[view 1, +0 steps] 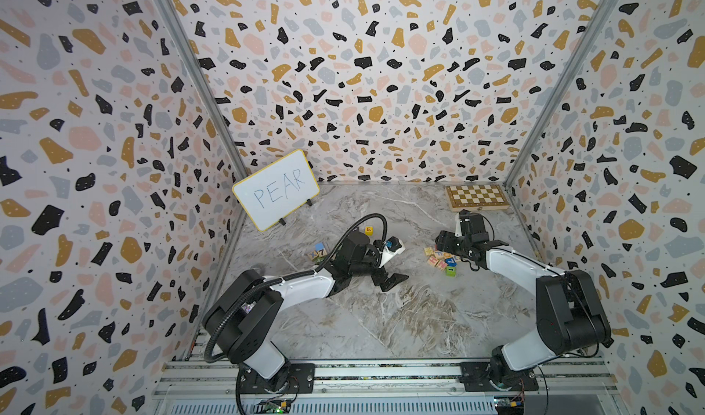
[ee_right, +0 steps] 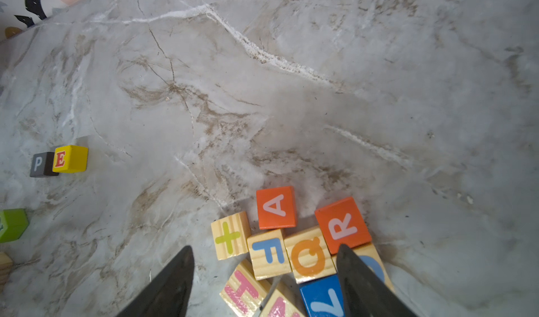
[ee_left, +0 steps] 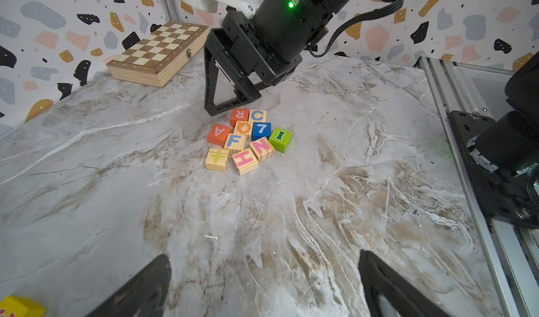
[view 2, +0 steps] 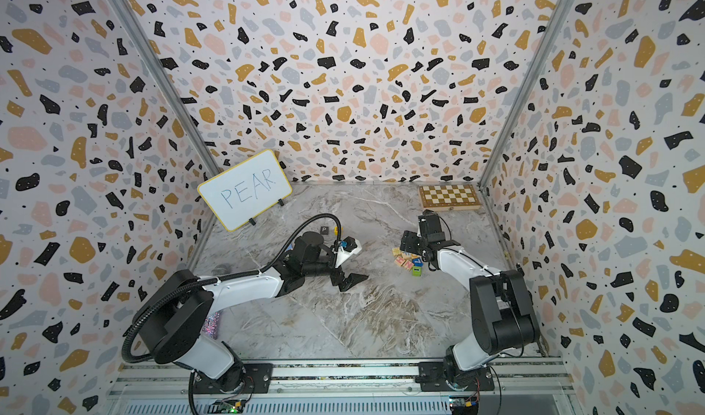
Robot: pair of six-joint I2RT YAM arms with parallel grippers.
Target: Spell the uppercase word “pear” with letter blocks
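Observation:
A whiteboard [view 1: 276,189] reads PEAR. A dark P block [ee_right: 42,164] and a yellow E block [ee_right: 69,158] sit side by side at centre-back. In the right cluster are a red A block [ee_right: 275,207] and a red R block [ee_right: 342,221], beside wooden, blue and green blocks. My right gripper hangs over this cluster, fingers apart, with nothing seen held. My left gripper stands open over bare table at centre, left of the cluster.
A chessboard [view 1: 476,197] lies at the back right. A few more blocks [view 1: 318,250] sit behind the left arm. The front middle and back centre of the table are otherwise clear.

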